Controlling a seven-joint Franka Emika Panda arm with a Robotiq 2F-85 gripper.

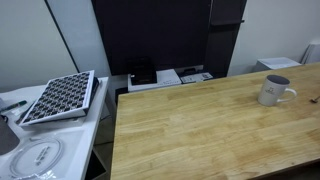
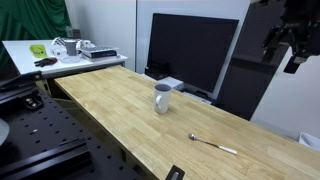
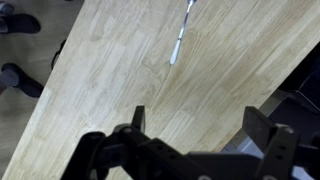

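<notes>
A light grey mug with a handle stands upright on the wooden table. Exterior view 2 shows the same mug near the middle of the table. A slim spoon-like utensil lies flat to the right of it. From above, the wrist view shows this utensil beyond the fingertips, with bare wood between. High over the right part of the table hangs my gripper, its fingers spread wide. Nothing sits between the fingers in the wrist view.
A white side table with several items stands beyond the far end of the wooden table. On it, in exterior view 1, rests a patterned tilted panel. Much of the wooden surface is clear. Dark frame parts fill the near left foreground.
</notes>
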